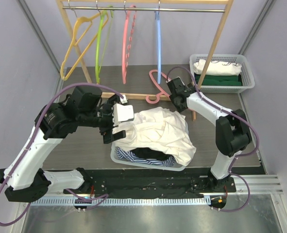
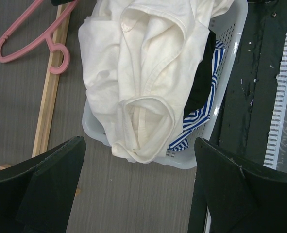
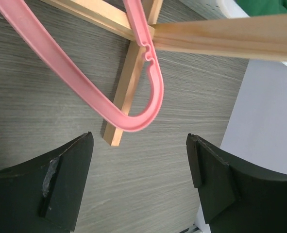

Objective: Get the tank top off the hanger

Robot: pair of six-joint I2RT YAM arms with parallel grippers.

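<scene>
A white garment [image 1: 158, 131] lies heaped in a light basket [image 2: 221, 87] at front centre, over striped and black cloth. A pink hanger [image 1: 153, 95] lies on the floor behind it, across the rack's wooden foot. My left gripper [image 1: 115, 121] stands open above the basket's left part, nothing between its fingers. Low over the pink hanger is my right gripper, its fingers apart and empty, with the hanger's looped end just beyond them in the right wrist view.
A wooden rack carries yellow, green, pink and blue hangers [image 1: 158, 43] on its rail. A second basket [image 1: 246, 73] with white and green cloth stands at back right. Bare floor lies either side of the front basket.
</scene>
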